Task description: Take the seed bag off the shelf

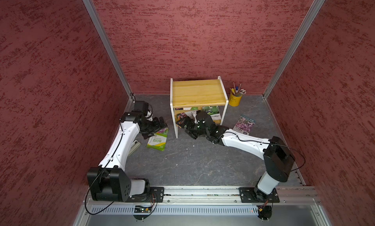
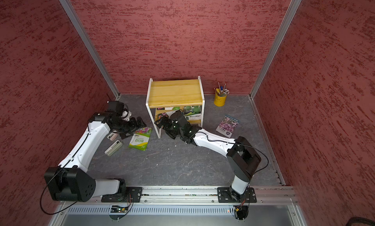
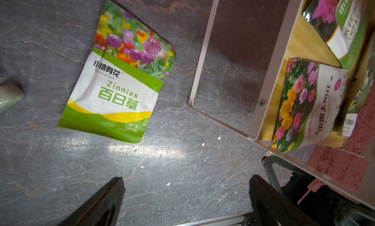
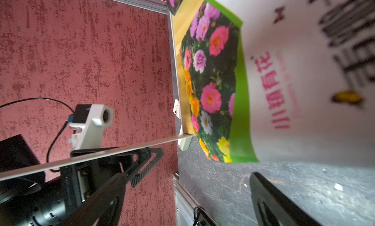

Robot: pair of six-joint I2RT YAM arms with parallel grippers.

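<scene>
A seed bag with pink and orange flowers and a white panel lies flat on the lower wooden shelf; its bottom edge hangs past the board in the left wrist view (image 3: 308, 108). My right gripper (image 1: 185, 129) is open in front of this bag, near the rack's left post. In the right wrist view the bag looms close ahead of the two fingers (image 4: 105, 198), with nothing held between them. Left of the rack, my left gripper (image 1: 157, 128) hangs open above a green and white Zinnias bag (image 3: 117, 81) lying on the table.
The white-framed rack (image 1: 199, 92) holds other seed bags, including a green one (image 1: 211, 111) at its right. A purple-flowered bag (image 1: 244, 124) lies right of it, near a yellow pot (image 1: 234, 99) of brushes. The table's front middle is clear.
</scene>
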